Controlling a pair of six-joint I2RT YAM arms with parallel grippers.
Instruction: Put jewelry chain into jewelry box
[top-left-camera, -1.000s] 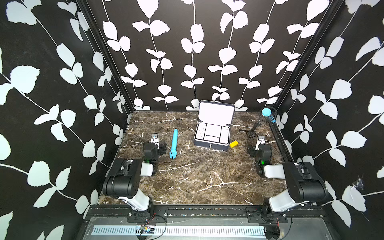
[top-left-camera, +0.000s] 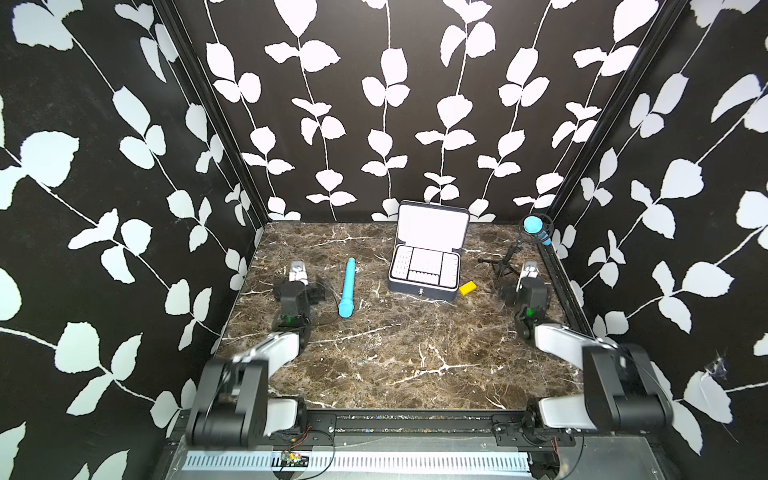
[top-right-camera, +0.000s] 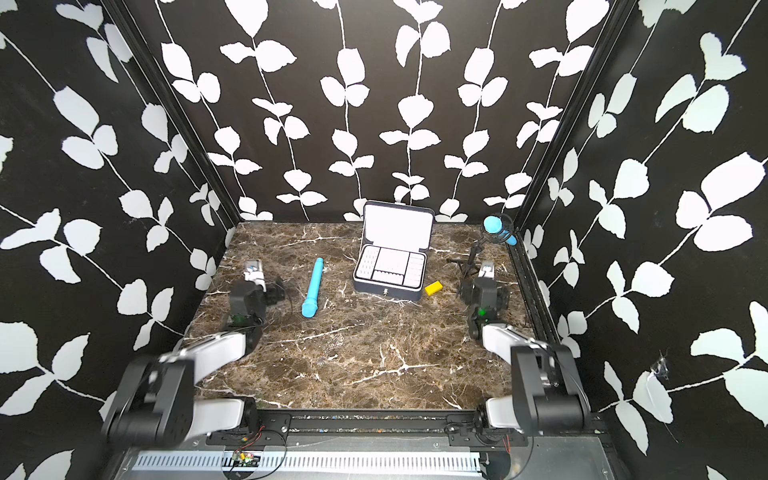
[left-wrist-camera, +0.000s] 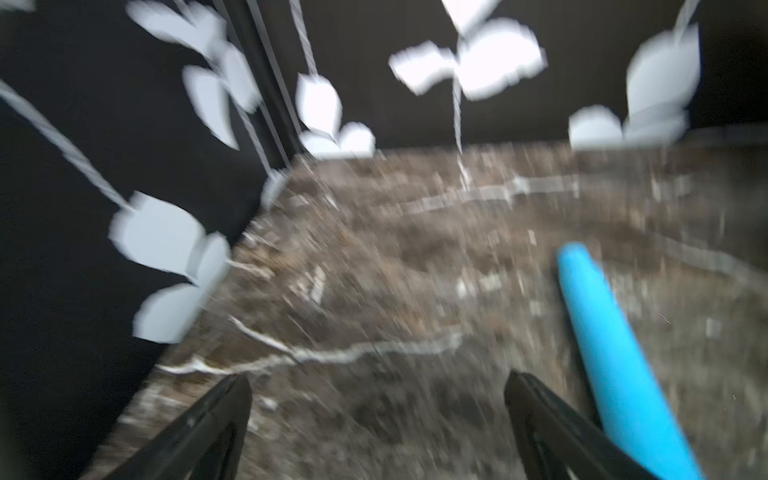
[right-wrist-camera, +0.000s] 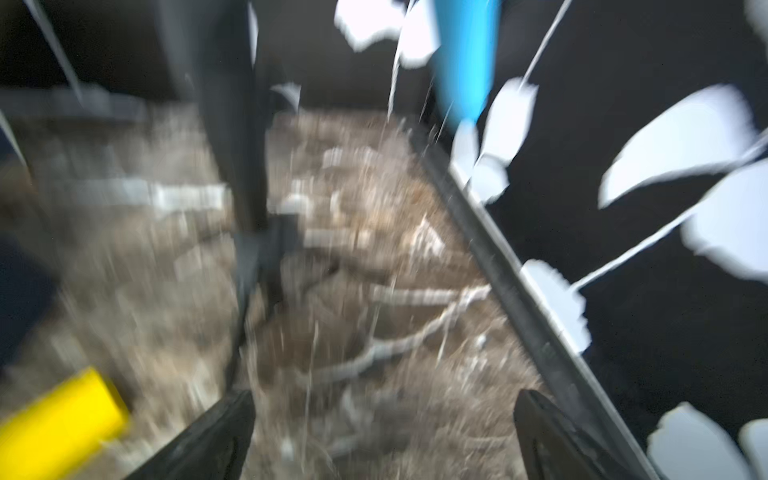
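Note:
The jewelry box (top-left-camera: 424, 292) stands toward the back middle of the table, lid (top-left-camera: 433, 226) raised, its white compartments facing up. No chain can be made out in any view. On the left of the table, my left gripper is open, its two fingers wide apart with only bare marble between them. My right gripper is open too, over the right side of the table, empty between its fingers.
A blue microphone (top-left-camera: 348, 288) lies right of the left gripper. A yellow block (top-left-camera: 468, 288) rests by the box's right corner. Ahead of the right gripper stands a tripod (top-left-camera: 502, 262) holding another blue microphone (top-left-camera: 533, 225). The front middle of the table is clear.
Both arms have moved: the left gripper shifted left and slightly toward the back, the right one slightly right and back. Box, block and microphones stayed put.

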